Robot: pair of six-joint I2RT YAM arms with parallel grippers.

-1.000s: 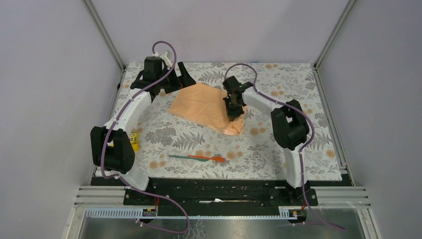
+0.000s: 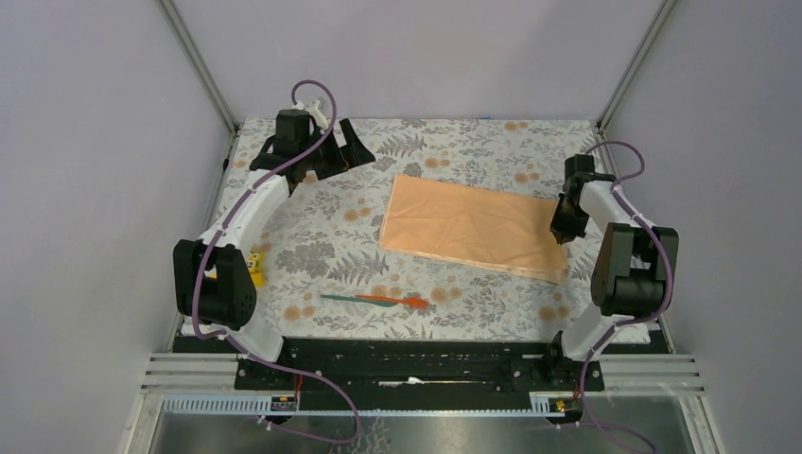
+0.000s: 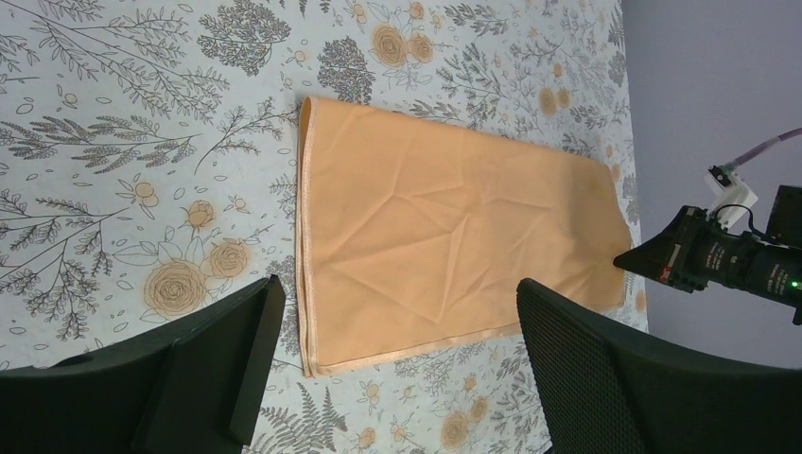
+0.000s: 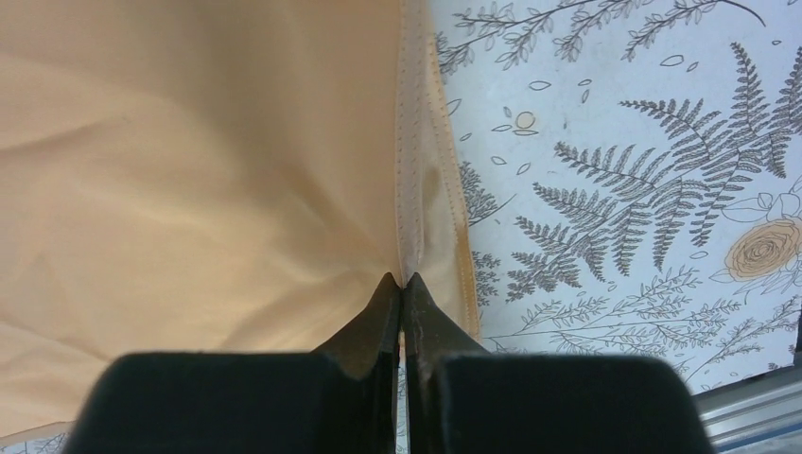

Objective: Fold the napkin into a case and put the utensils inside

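Observation:
The orange napkin (image 2: 473, 227) lies stretched out as a long rectangle, doubled with offset edges, lightly creased. My right gripper (image 2: 566, 233) is at its right short edge; in the right wrist view it (image 4: 404, 288) is shut right on the hemmed edge. My left gripper (image 2: 346, 151) hangs open above the cloth's back-left, empty, with the napkin between and beyond its fingers in the left wrist view. An orange utensil (image 2: 402, 301) and a teal utensil (image 2: 350, 299) lie crossed in front of the napkin.
A yellow object (image 2: 255, 269) sits partly hidden by the left arm. The patterned mat (image 2: 331, 246) is clear around the napkin and utensils. Rails and walls border both sides.
My right gripper has moved far to the right, the napkin with it, which now lies flatter, longer and further right. The left arm is nearly still.

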